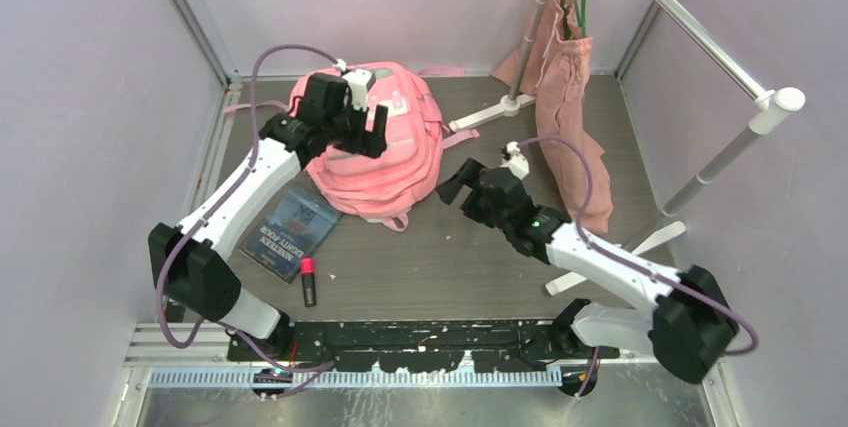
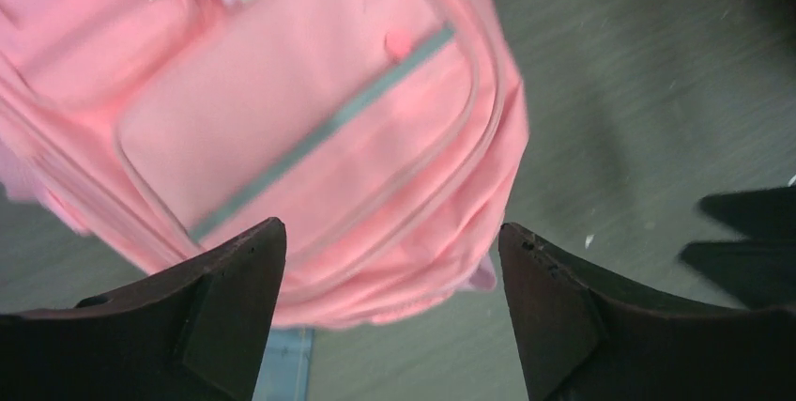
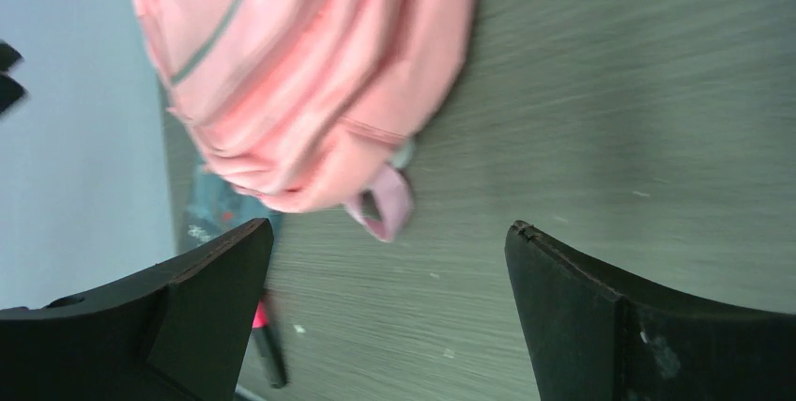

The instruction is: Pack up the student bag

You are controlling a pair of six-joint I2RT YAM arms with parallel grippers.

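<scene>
A pink backpack (image 1: 400,172) lies on the floor at the back middle, its front pocket flap down. My left gripper (image 1: 365,132) hangs open over it, nothing between its fingers. My right gripper (image 1: 455,179) stands open just right of the bag, also empty; the bag fills the upper left of the right wrist view. A dark blue book (image 1: 290,229) titled Nineteen Eighty-Four lies front left of the bag, with a black marker with red cap (image 1: 309,285) beside it.
A white rack (image 1: 730,147) stands at the right, with a pink garment (image 1: 565,137) hanging from it on a green hanger. The floor (image 1: 450,277) is clear at front middle, between the marker and the rack's foot.
</scene>
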